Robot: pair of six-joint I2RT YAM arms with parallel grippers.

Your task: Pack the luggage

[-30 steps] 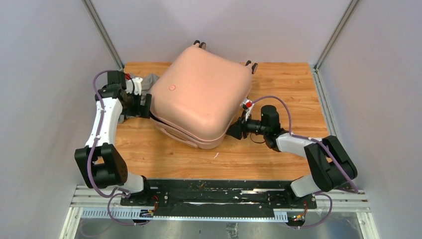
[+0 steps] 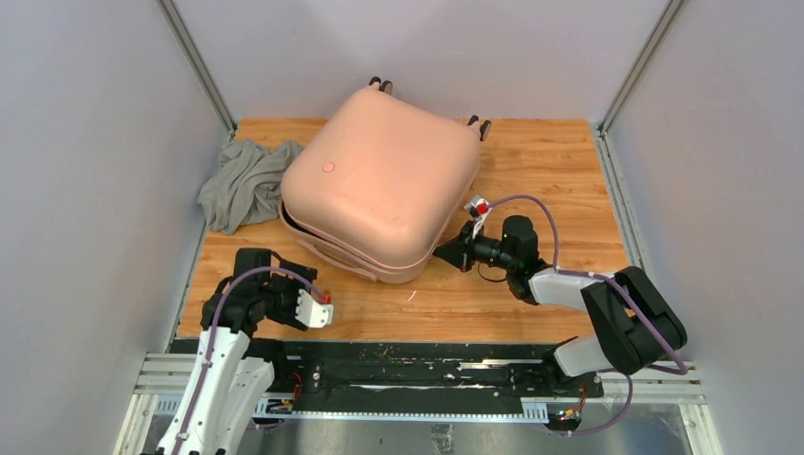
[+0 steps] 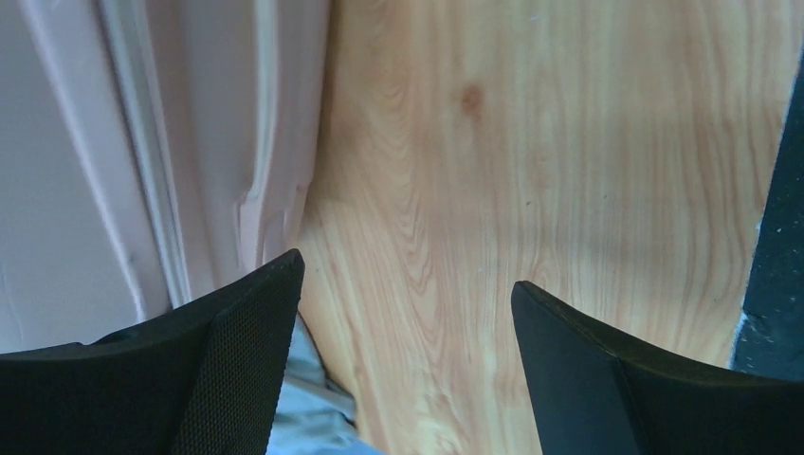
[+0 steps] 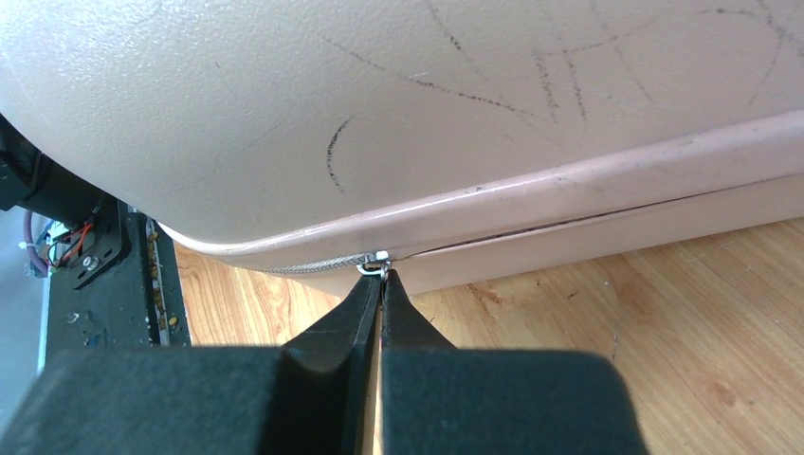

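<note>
The pink suitcase (image 2: 379,180) lies closed on the wooden table, its wheels toward the back, with a narrow dark gap along its front-left seam. My left gripper (image 2: 305,294) is at the front left, apart from the suitcase; in the left wrist view its fingers (image 3: 607,379) stand apart with mostly table and an edge of the grey cloth showing between them. My right gripper (image 2: 444,252) is shut at the suitcase's front-right corner. In the right wrist view its fingertips meet at a small metal zipper pull (image 4: 373,263) on the seam; whether they grip it is hard to tell.
A crumpled grey cloth (image 2: 242,185) lies at the table's left, beside the suitcase. Bare wood (image 2: 540,171) is free on the right and along the front. A black rail (image 2: 417,355) runs along the front edge.
My left arm has swung from beside the grey cloth toward the front, uncovering the cloth. The suitcase has stayed put; the right gripper has barely moved.
</note>
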